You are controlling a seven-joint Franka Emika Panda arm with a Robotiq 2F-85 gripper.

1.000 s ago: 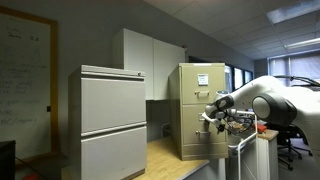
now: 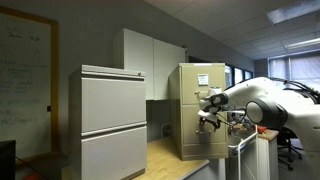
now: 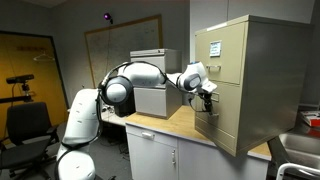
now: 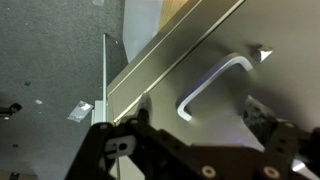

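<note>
A tan filing cabinet (image 2: 188,84) with stacked drawers stands on the wooden counter, and its side panel (image 3: 262,90) shows in the second exterior view. In front of a lower drawer is my gripper (image 2: 206,119), at the end of the white arm (image 3: 150,72). The wrist view has a curved metal drawer handle (image 4: 213,87) lying across the space between my gripper's spread fingers (image 4: 258,118). My gripper is open and holds nothing. How far the fingertips are from the drawer front is hard to tell.
A grey drawer cabinet (image 2: 110,112) stands on the counter (image 3: 182,121) to the left in the first exterior view. White wall cupboards (image 2: 148,62) hang behind. Bare countertop lies between the cabinets. A sink (image 3: 298,149) is beside the tan cabinet.
The arm's wrist has risen slightly and tilted in front of the drawers. The tan cabinet and its drawers look unchanged.
</note>
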